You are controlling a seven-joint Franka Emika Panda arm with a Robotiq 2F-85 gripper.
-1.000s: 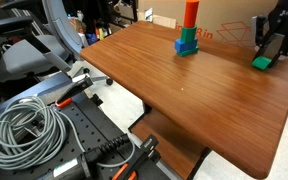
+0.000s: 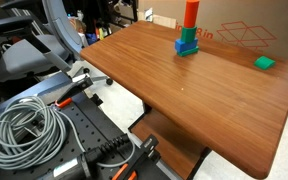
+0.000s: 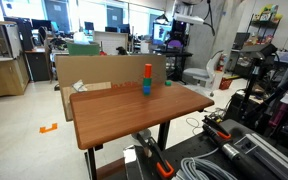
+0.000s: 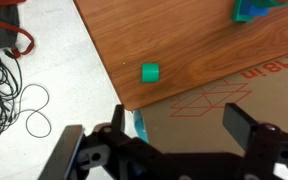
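Note:
A small green block (image 2: 264,62) lies alone near the table's far right corner. The wrist view shows the same green block (image 4: 150,73) from above, with bare wood around it. Toward the middle of the table's back edge rises a stack of blocks (image 2: 189,30): red on top, green and blue below. Part of this stack (image 4: 249,9) is cut off at the wrist view's top edge. My gripper is open above the table's edge, its dark fingers wide apart and nothing between them. It is out of exterior view 1.
The wooden table (image 2: 174,85) is otherwise clear. A cardboard panel (image 3: 89,72) stands along its back edge. Coiled grey cable (image 2: 26,135) lies beside the front edge. A light blue piece (image 4: 140,125) shows by the table's edge.
One second ago my gripper was down at the green block. It has since risen away, leaving exterior view 1. The block rests on the table; the stack looks unchanged.

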